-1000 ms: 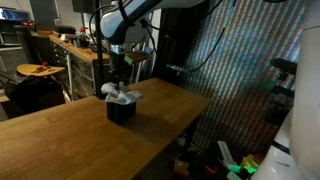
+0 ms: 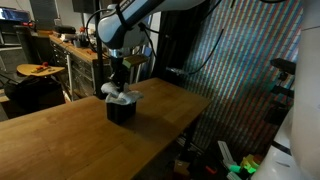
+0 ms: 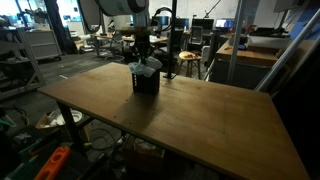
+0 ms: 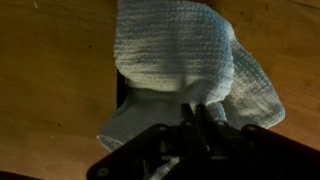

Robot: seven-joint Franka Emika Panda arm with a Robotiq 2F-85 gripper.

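Note:
A pale, crumpled cloth (image 2: 124,98) is draped over the top of a black box (image 2: 121,113) on the wooden table. In the wrist view the cloth (image 4: 175,55) spreads across the middle, with folds reaching to the lower left and the right. The dark gripper comes in from the bottom edge, its fingertips together against the cloth, pinching a fold. Most of the box lies hidden beneath the cloth there; in the second exterior view the box (image 3: 146,82) stands upright under the cloth (image 3: 148,67).
The wooden table (image 3: 195,108) is bare around the box, with wide free room on both sides. Chairs and desks fill the background, clear of the tabletop.

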